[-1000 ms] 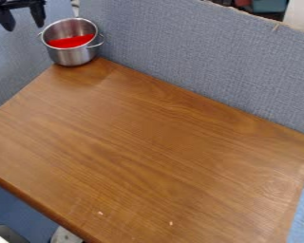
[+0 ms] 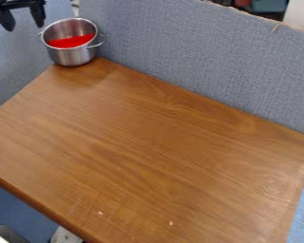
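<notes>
My black gripper (image 2: 20, 17) hangs at the top left edge of the view, its two dark fingers parted with nothing seen between them. To its right, a steel pot (image 2: 72, 53) with side handles stands in the back left corner of the wooden table (image 2: 155, 152). Something red (image 2: 71, 41) lies inside the pot.
Grey fabric partitions (image 2: 205, 66) border the table at the back and left. The rest of the tabletop is bare, with a strip of blue tape (image 2: 300, 214) at the right edge.
</notes>
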